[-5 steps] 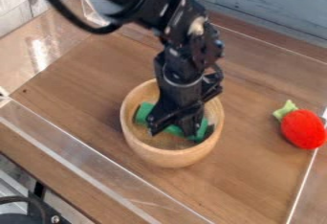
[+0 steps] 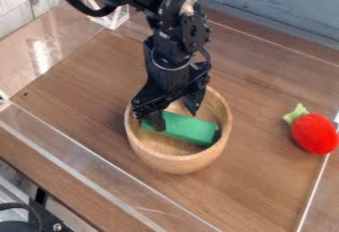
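Observation:
My black gripper (image 2: 172, 105) is open over a light wooden bowl (image 2: 179, 157) near the middle of the table, its fingertips low at the bowl's back part. Inside the bowl lies a green block (image 2: 189, 128), tilted slightly down to the right, with a dark end at the right. The gripper partly covers the block's left end; I cannot tell whether the fingers touch it.
A red strawberry-like toy (image 2: 314, 134) with a green top lies on the wooden table (image 2: 86, 92) to the right of the bowl. The table's left and back areas are mostly clear, except for a whitish object at the back left; a pale wall borders the back.
The gripper has risen and shifted toward the back left of the bowl, uncovering more of the green block. The bowl and red toy look unmoved.

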